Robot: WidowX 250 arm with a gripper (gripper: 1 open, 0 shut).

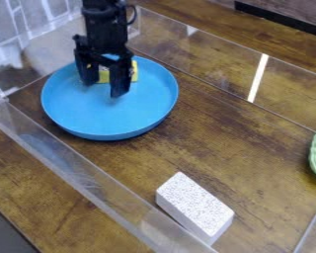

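Observation:
My dark gripper (103, 71) reaches down from the top over a blue plate (108, 114) on the wooden table. It stands open, its fingers around or just in front of a yellow block (126, 73) at the back of the plate. The block is partly hidden behind the gripper; whether the fingers touch it I cannot tell.
A white speckled block (194, 208) lies at the front right. A green object (315, 150) is at the right edge. Clear walls run along the left and front. The middle right of the table is bare.

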